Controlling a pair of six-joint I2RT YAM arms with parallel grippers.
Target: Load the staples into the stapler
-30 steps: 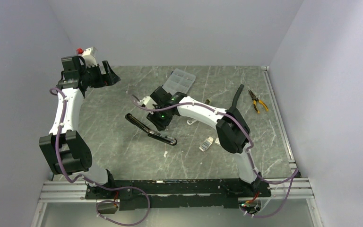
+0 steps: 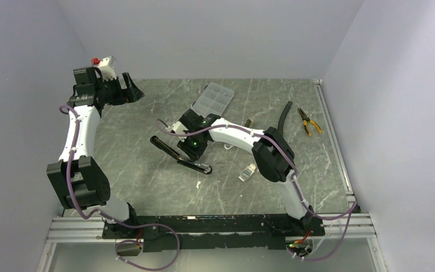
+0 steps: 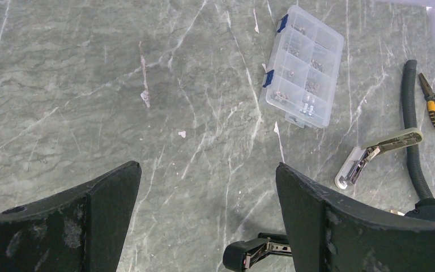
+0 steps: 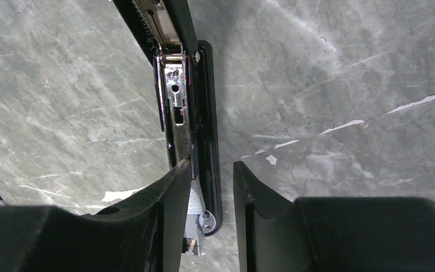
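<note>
The black stapler (image 2: 167, 148) lies opened on the table, its long top arm swung back from the base. Silvery staples (image 4: 196, 199) are at the front end of its metal channel in the right wrist view. They show as two sections with a step between them, not one even row. My right gripper hovers over that end, open, with an empty gap. Its left finger (image 4: 173, 190) covers part of the channel and staples, so I cannot tell whether they touch. My left gripper is open and empty, high at the far left.
A clear compartment box (image 3: 305, 68) lies at the back. A second, olive stapler (image 3: 393, 141), a dark hose (image 3: 409, 102) and yellow-handled pliers (image 2: 310, 122) lie to the right. A small pale packet (image 2: 247, 172) rests front right. The table's left side is free.
My right gripper has come lower and closer to the stapler's front end. The left arm has not visibly moved.
</note>
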